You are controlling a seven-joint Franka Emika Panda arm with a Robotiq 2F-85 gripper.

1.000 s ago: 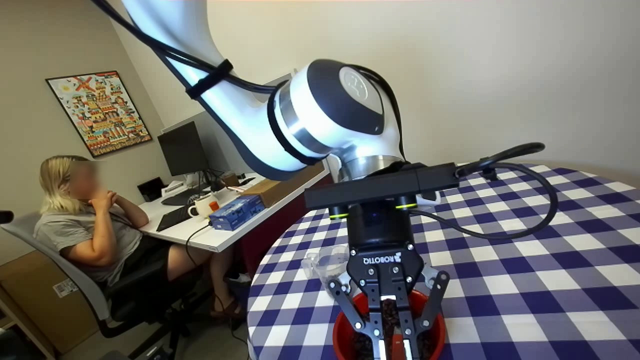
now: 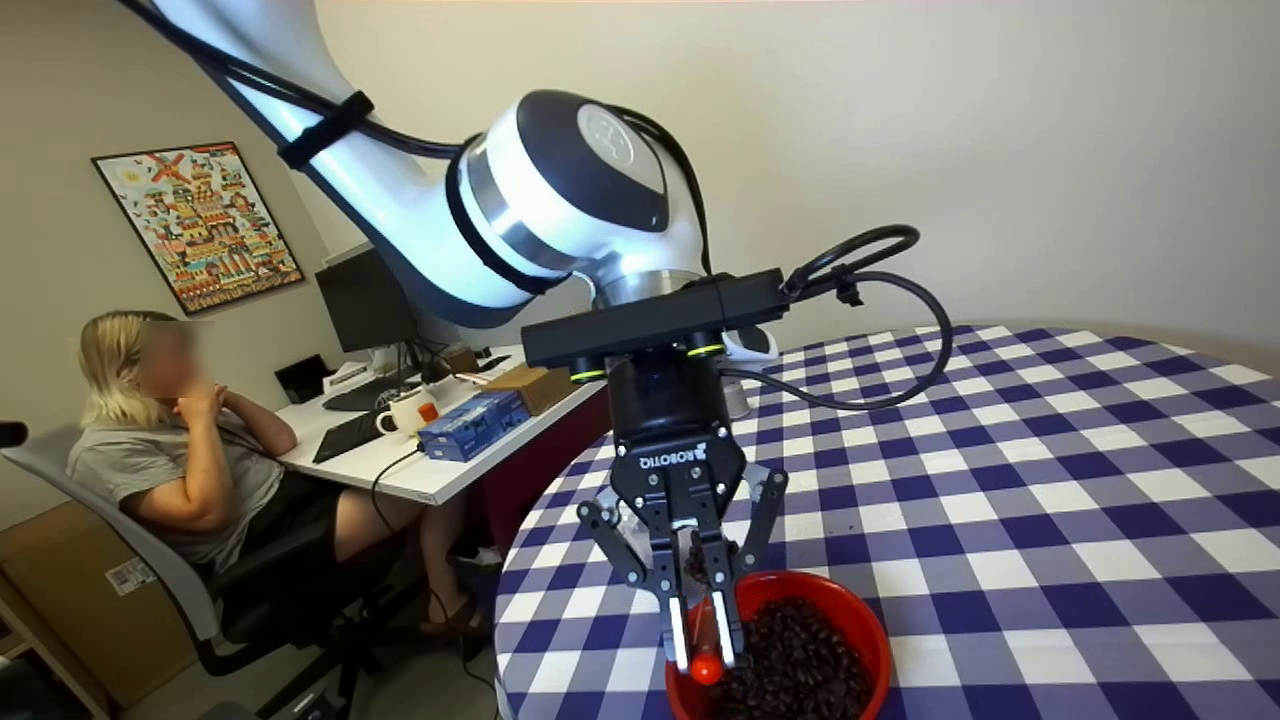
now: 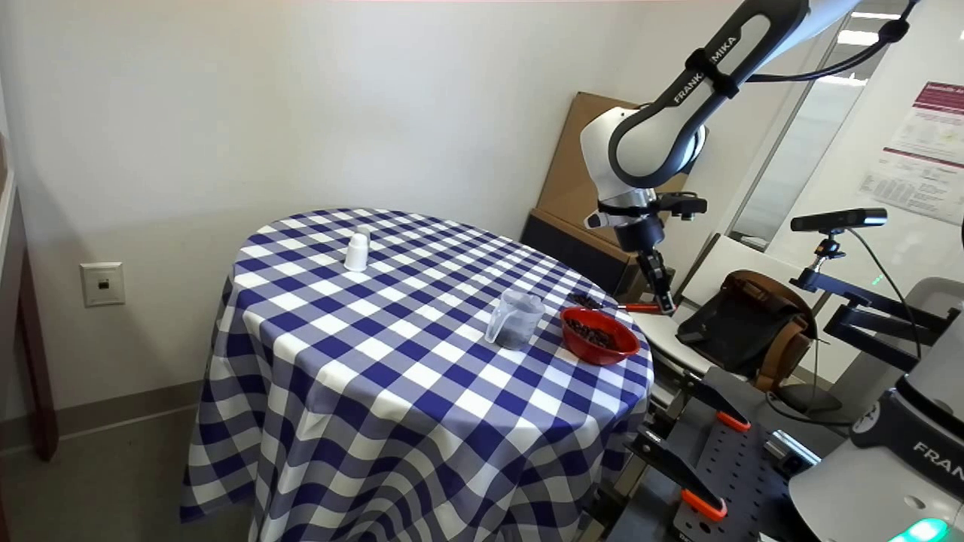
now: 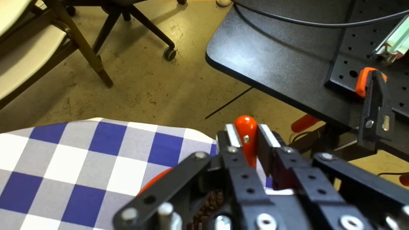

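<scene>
My gripper (image 2: 698, 642) is shut on the red handle (image 4: 245, 134) of a scoop, its rounded end standing out between the fingertips. In exterior view 2 the handle (image 3: 639, 307) lies almost level, and the dark scoop head (image 3: 587, 299) reaches left, apparently carrying beans. Much of the head is hidden behind the fingers in exterior view 1. The scoop is above and near the rim of a red bowl (image 3: 598, 357) of dark coffee beans (image 2: 798, 660). A clear measuring cup (image 3: 515, 321) with a handle stands upright left of the bowl.
A white cup-like object (image 3: 357, 252) stands farther off on the checkered tablecloth (image 3: 425, 298), with much of the cloth clear. Beyond the table edge, the wrist view shows a dark platform (image 4: 268, 49). Someone sits at a desk in exterior view 1.
My gripper has risen and moved left in exterior view 1. It was lower, in front of the red bowl, with the red handle between its fingers; the handle's end now shows clearly.
</scene>
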